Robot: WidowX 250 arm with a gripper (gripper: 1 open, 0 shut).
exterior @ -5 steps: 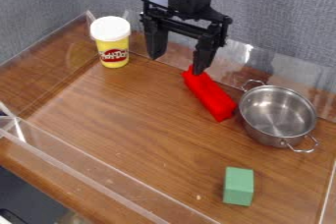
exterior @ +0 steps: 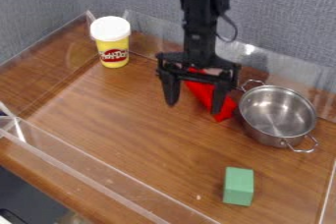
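Note:
My black gripper (exterior: 196, 93) is open, lowered over a red bar (exterior: 222, 108) in the middle of the wooden table, with its right finger in front of the bar. The fingers hide much of the bar; whether they touch it I cannot tell.
A silver pot (exterior: 276, 115) stands close to the right. A yellow Play-Doh tub (exterior: 113, 47) with a white lid is at the back left. A green block (exterior: 239, 186) lies at the front right. The front left of the table (exterior: 118, 140) is clear.
The gripper has come down from above and behind the red bar to partly in front of it. The other objects have not visibly moved.

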